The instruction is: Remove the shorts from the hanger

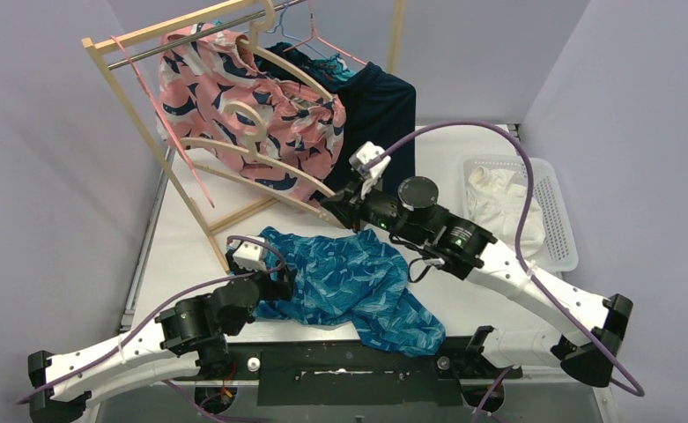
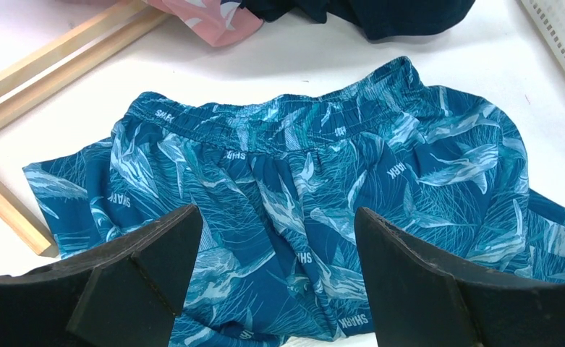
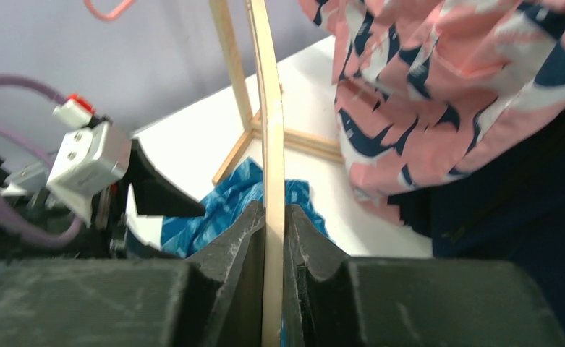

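Blue patterned shorts lie spread on the white table, off any hanger, with the waistband across the left wrist view. Over their left end is my left gripper, open; its fingers show nothing between them. My right gripper is shut on one end of a bare wooden hanger, raised in front of the rack. In the right wrist view that hanger's bar runs upward from between the fingers.
A wooden rack holds pink patterned shorts, dark navy shorts and more hangers. To the right stands a white basket with pale cloth inside.
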